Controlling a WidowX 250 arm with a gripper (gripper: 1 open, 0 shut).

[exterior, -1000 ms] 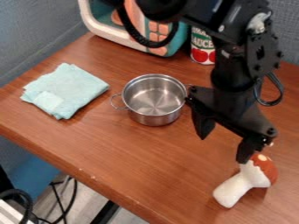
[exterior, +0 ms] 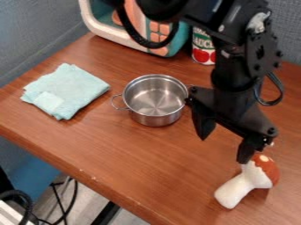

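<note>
My black gripper (exterior: 223,142) hangs over the right half of the wooden table, its two fingers apart, pointing down. The right finger reaches to just above a toy mushroom (exterior: 241,185) with a white stem and a red-orange cap, lying near the front right. Nothing shows between the fingers. A steel pot (exterior: 154,111) stands left of the gripper.
A folded pale blue cloth (exterior: 65,88) lies at the left. A toy oven (exterior: 106,19) and a red-and-white can (exterior: 202,53) stand at the back. The middle front of the table is clear. Cables lie below the left edge.
</note>
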